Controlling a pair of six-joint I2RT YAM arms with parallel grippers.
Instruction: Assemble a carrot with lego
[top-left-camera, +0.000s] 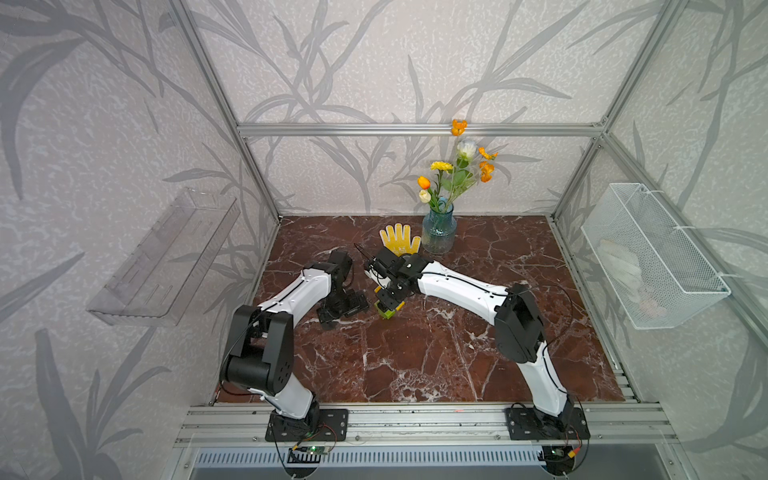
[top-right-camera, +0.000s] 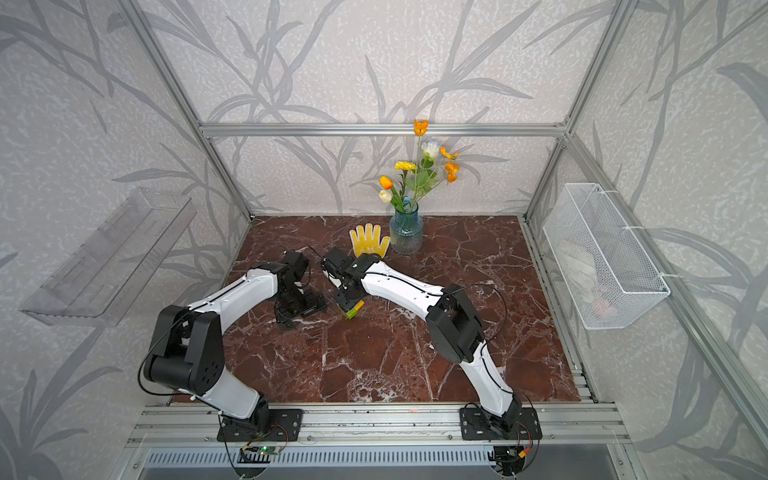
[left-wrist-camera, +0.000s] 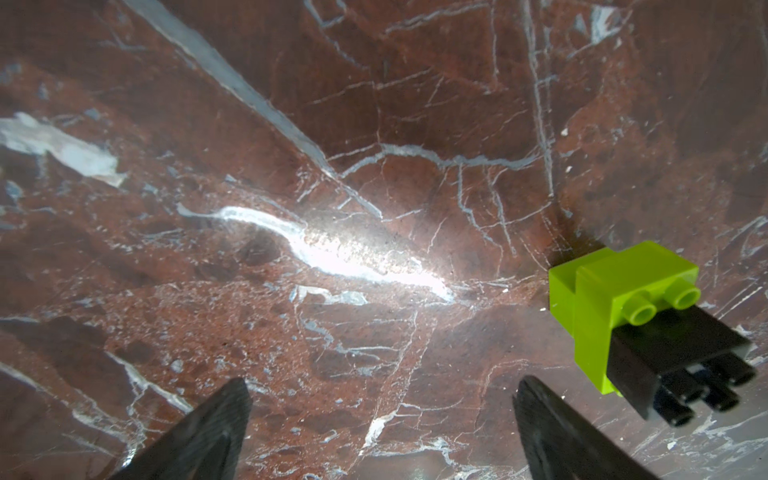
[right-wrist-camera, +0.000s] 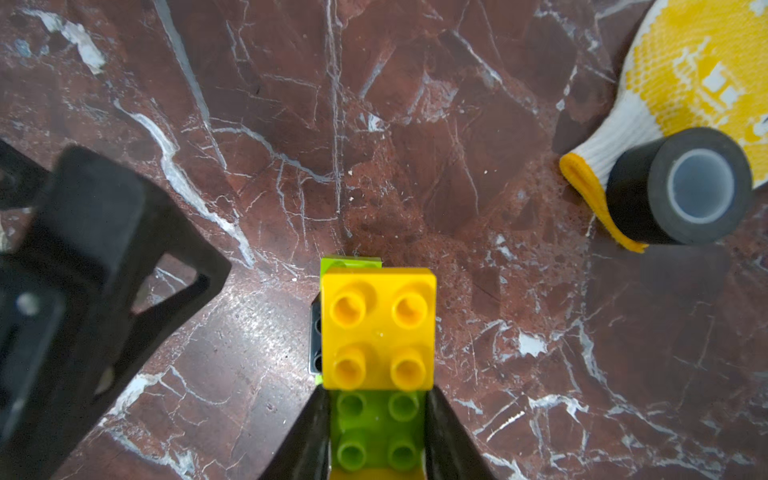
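Note:
My right gripper is shut on a stack of bricks, its fingers on either side of a green section. A yellow brick (right-wrist-camera: 379, 329) with studs shows ahead of the fingertips. Partly hidden behind that stack is a lime-green piece (right-wrist-camera: 350, 262) with a black brick. The left wrist view shows the same lime-green piece (left-wrist-camera: 636, 276) on the tabletop at the right, the black brick (left-wrist-camera: 672, 352) attached and its studs pointing away. My left gripper is open, empty, to the left of this piece. Whether the held stack touches it cannot be told.
A yellow glove (right-wrist-camera: 704, 76) and a black tape roll (right-wrist-camera: 680, 188) lie behind the right arm. A glass vase (top-left-camera: 438, 229) of flowers stands at the back. A wire basket (top-left-camera: 656, 264) hangs at the right. The front and right tabletop is clear.

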